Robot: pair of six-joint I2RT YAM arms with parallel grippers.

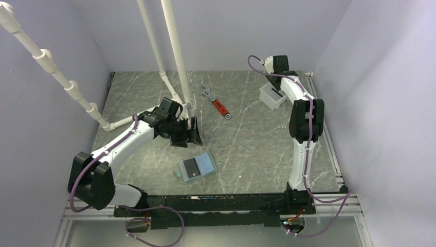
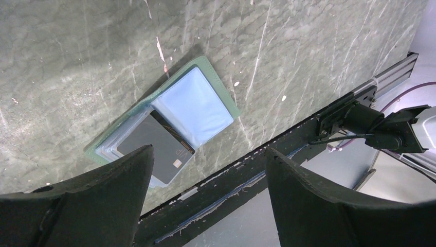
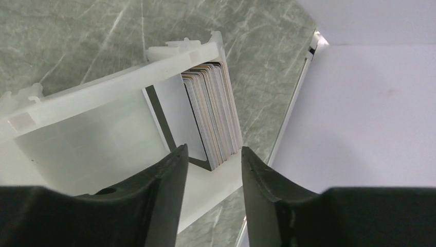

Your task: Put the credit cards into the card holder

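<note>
The green card holder (image 1: 214, 162) lies unfolded near the table's front edge, a dark grey card (image 2: 157, 145) in one side and a pale blue pocket (image 2: 196, 104) on the other. Above it hangs my left gripper, its fingers well apart and nothing between them. At the back right stands a white translucent box (image 3: 87, 98). In the right wrist view a stack of cards (image 3: 211, 110) leans at its end, with a white, dark-edged card (image 3: 177, 121) in front. My right gripper is over the box, fingers parted, the stack's lower end seen between the tips.
A red-handled wrench (image 1: 220, 107) lies on the table behind the left gripper. White pipes (image 1: 177, 51) rise at the back left. The middle of the table between the arms is bare.
</note>
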